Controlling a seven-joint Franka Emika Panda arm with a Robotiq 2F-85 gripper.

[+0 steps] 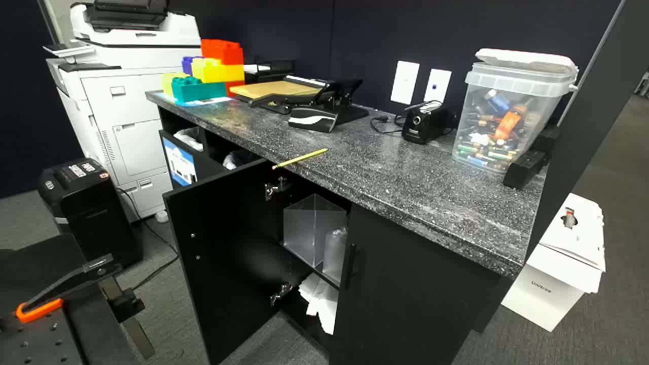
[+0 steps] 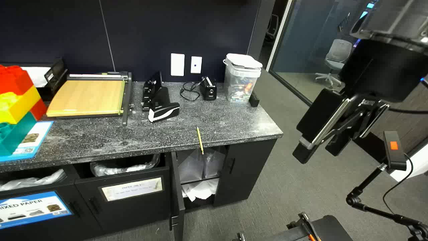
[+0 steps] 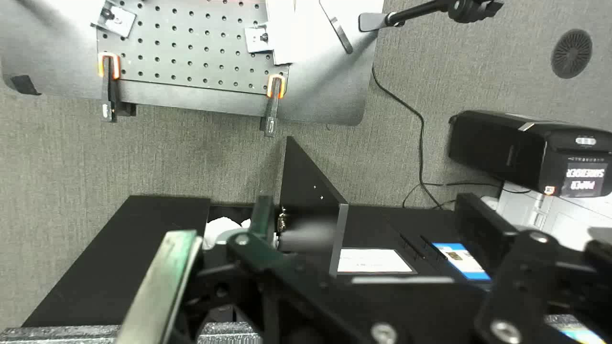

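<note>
My gripper (image 2: 320, 150) hangs in the air at the right of exterior view 2, apart from the counter. It stands open with nothing between its fingers; in the wrist view its dark fingers (image 3: 262, 217) are spread wide. Below the counter, a black cabinet door (image 1: 225, 267) is swung outward. Inside that cabinet are clear plastic containers (image 1: 313, 228) on a shelf and white paper or cloth (image 2: 202, 189) beneath. A yellow pencil (image 2: 199, 140) lies across the counter's front edge, its end sticking out above the cabinet opening. Exterior view 1 does not show the gripper.
On the counter (image 1: 389, 167) stand a battery-filled bin (image 1: 509, 115), a sharpener (image 2: 208, 89), a stapler (image 2: 163, 112), a paper cutter (image 2: 88, 94) and big toy bricks (image 1: 213, 70). A shredder (image 3: 516, 152) and a perforated table (image 3: 189, 48) stand on the floor. The front right countertop is clear.
</note>
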